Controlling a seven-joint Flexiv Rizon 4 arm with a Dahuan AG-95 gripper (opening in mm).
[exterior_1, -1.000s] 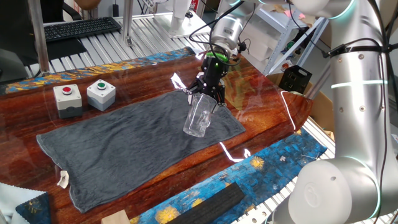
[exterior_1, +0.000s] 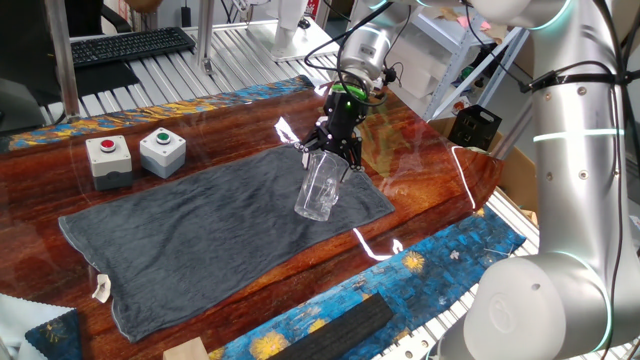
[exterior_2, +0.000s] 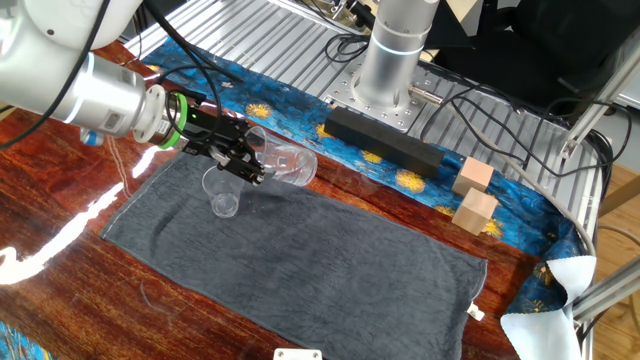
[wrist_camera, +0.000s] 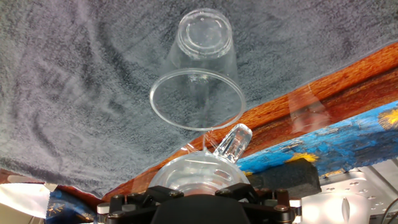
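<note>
A clear glass mug with a thick handle is tilted nearly onto its side, above the grey towel. My gripper is shut on it, a finger to each side of its near end in the wrist view. A clear tapered plastic cup stands on the towel, its wide rim up and nothing visible inside. In exterior view 2 this cup is close beside the mug; whether they touch is unclear. Exterior view 1 shows the mug in front of the gripper, with the cup hard to make out.
Two button boxes, one red and one green, stand beyond the towel. Wooden blocks and a black bar lie on the blue patterned cloth. Most of the towel is bare.
</note>
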